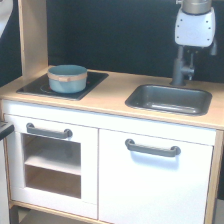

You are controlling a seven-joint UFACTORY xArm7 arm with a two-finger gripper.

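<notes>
My gripper [195, 45] hangs at the top right of the camera view, white with dark parts, above the faucet [182, 68] and sink. Whether it is open or shut is unclear. A teal pot [67, 83] with a tan band sits on the black stovetop [98, 80] at the left of the counter. The steel sink [170, 87] is empty.
The wooden counter [117, 92] is clear between stove and sink. Below are a cabinet with an open-fronted or windowed door [28, 141] and a white door [150, 180], both with dark handles. A dark backsplash stands behind.
</notes>
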